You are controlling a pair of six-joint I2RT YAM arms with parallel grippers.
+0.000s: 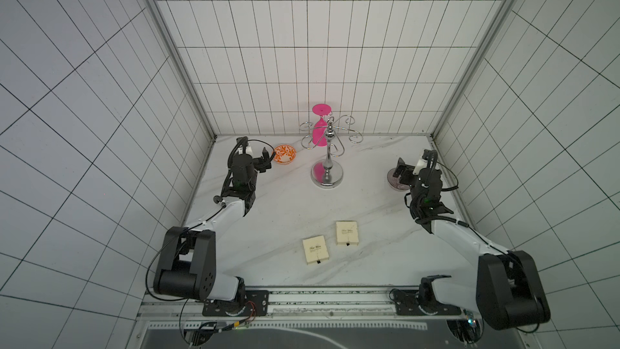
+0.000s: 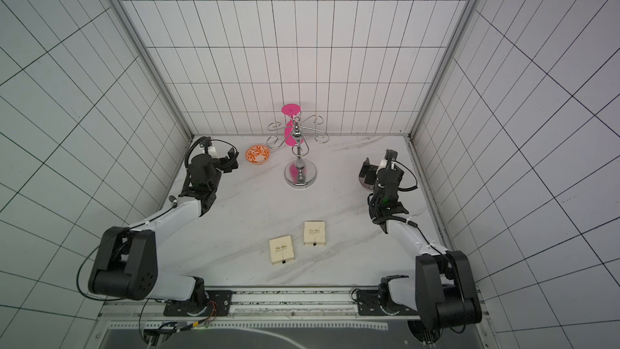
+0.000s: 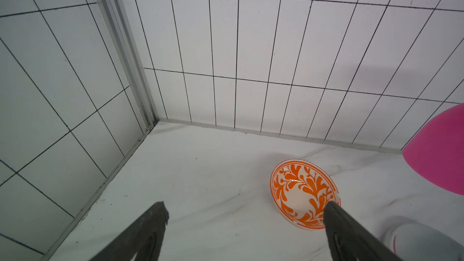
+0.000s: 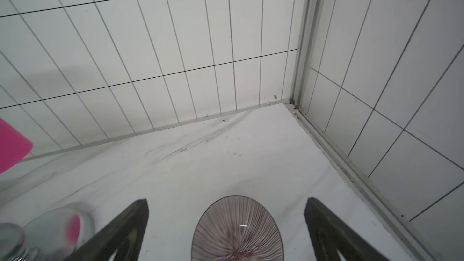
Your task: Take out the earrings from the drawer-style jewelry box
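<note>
Two cream, square jewelry boxes lie closed near the front middle of the table: the left box [image 1: 315, 249], slightly turned, and the right box [image 1: 346, 232]. Each has a small dark tab on its front edge; no earrings show. My left gripper is open with nothing between its fingers, well back and left of the boxes, near an orange-patterned dish [image 3: 305, 194]. Over on the right, my right gripper also stands open and empty, with a ribbed purplish dish [image 4: 237, 232] beyond its fingers. Neither box appears in the wrist views.
A silver stand [image 1: 327, 174] with curled arms rises at the table's back middle. Behind it is a pink hourglass-shaped object [image 1: 321, 130]. Tiled walls enclose the back and sides. Bare table [image 1: 284, 206] lies between the arms and around the boxes.
</note>
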